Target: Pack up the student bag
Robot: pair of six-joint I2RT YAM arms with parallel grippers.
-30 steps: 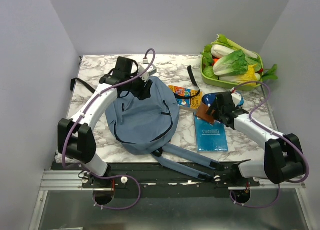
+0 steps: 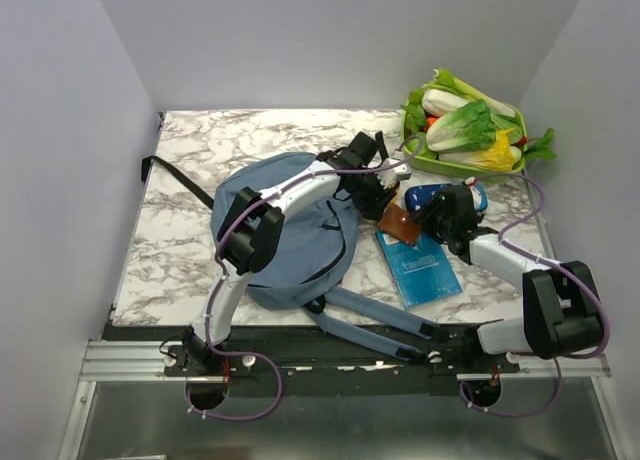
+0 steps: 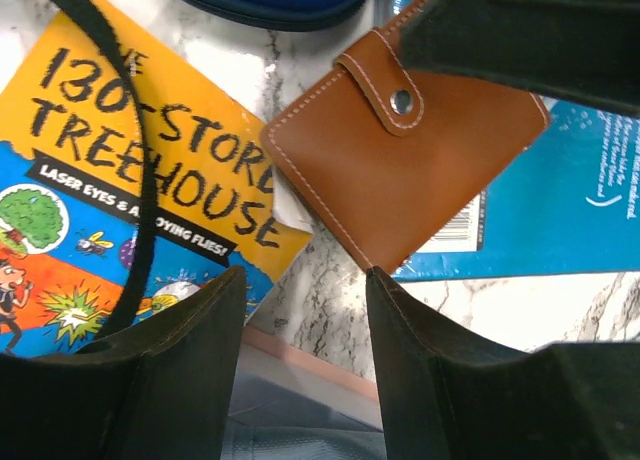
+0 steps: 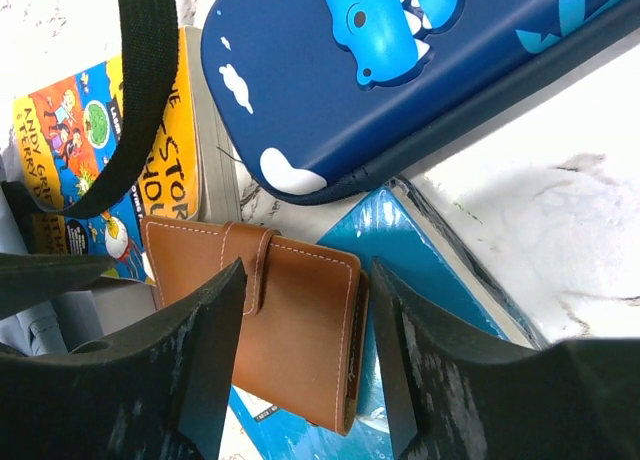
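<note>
A brown leather case (image 3: 400, 160) with a snap strap rests on the blue book (image 2: 418, 272). My right gripper is part open over it, the case's right edge lying between the fingers; no firm hold shows. Close to the case's left corner, my left gripper stands part open with nothing between its fingers, above the gap beside the yellow Treehouse book (image 3: 180, 150). A dark blue pencil case (image 4: 400, 70) with a blue creature on it lies behind the brown case. The grey-blue bag (image 2: 295, 235) lies spread out under my left arm.
A green basket (image 2: 440, 166) of vegetables stands at the back right. One black bag strap (image 3: 145, 180) crosses the Treehouse book. Bare marble shows right of the blue book and at the far left.
My left arm has swung right from over the bag to beside the brown case. That case has shifted slightly left, and the blue book has turned a little. My right gripper has barely moved.
</note>
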